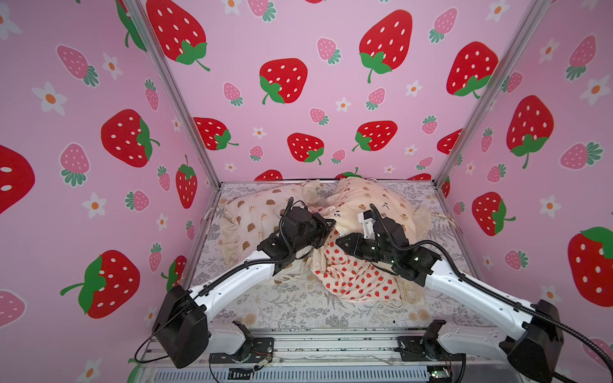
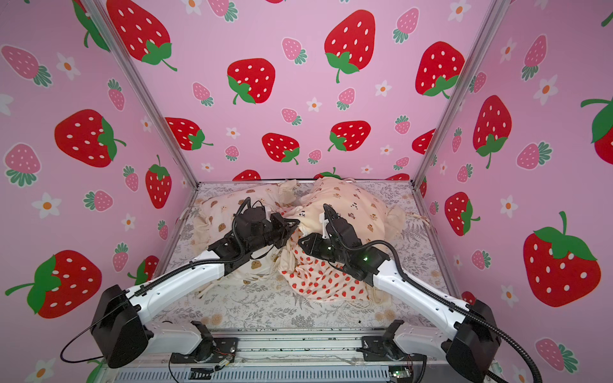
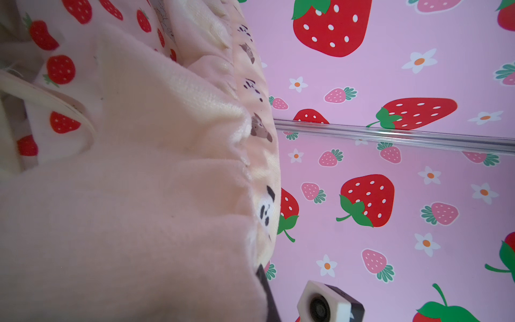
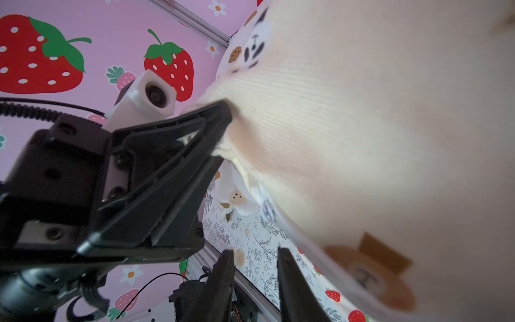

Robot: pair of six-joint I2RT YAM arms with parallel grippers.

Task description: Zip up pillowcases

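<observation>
Animal-print pillowcases (image 1: 268,210) (image 2: 344,198) lie heaped at the left and right of the table, with strawberry-print fabric (image 1: 351,281) in front. My left gripper (image 1: 329,224), at the centre, is shut on cream pillowcase fabric, as the right wrist view shows; the fabric covers much of the left wrist view. Just below it, my right gripper stands open, fingertips apart, beneath a pale edge strip of the held fabric with what looks like a zipper slider (image 4: 267,212) on it.
Pink strawberry-print walls (image 1: 95,159) close in the left, back and right. Bare floral tabletop (image 1: 268,306) shows along the front and at the sides.
</observation>
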